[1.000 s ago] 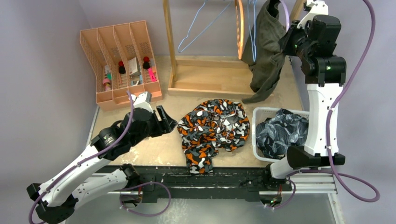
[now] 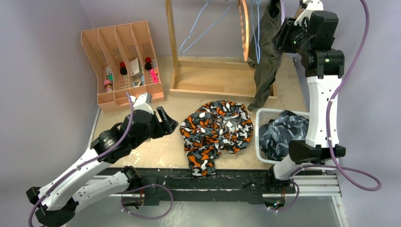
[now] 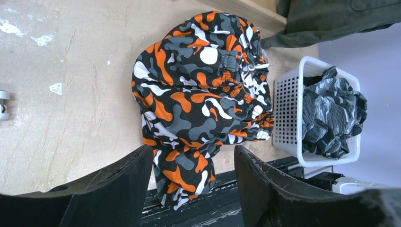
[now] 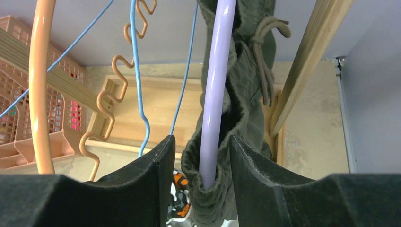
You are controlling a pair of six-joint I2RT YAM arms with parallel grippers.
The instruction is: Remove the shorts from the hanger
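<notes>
Dark olive shorts [image 2: 268, 56] hang from a lilac hanger [image 4: 215, 80] on the rack. In the right wrist view, the hanger's near end sits inside the shorts' waistband [image 4: 206, 201], which bunches around it. My right gripper is open, its fingers standing on either side of that end; the right-hand finger [image 4: 241, 163] is against or very near the cloth. Well away from the rack, over the table's left part, my left gripper [image 2: 168, 124] is open and empty, above camouflage shorts [image 3: 189, 104] in orange, black and grey.
Blue hangers [image 4: 140, 90] and an orange hanger [image 4: 40, 94] hang left of the shorts. A wooden rack post [image 4: 309, 61] stands close on the right. A white basket [image 2: 259, 127] holds dark clothing [image 2: 283, 135]. An orange organizer [image 2: 106, 47] stands at back left.
My right gripper has moved slightly left and toward the rack in the top view. The olive shorts and lilac hanger have turned and look narrower. My left arm has barely moved.
</notes>
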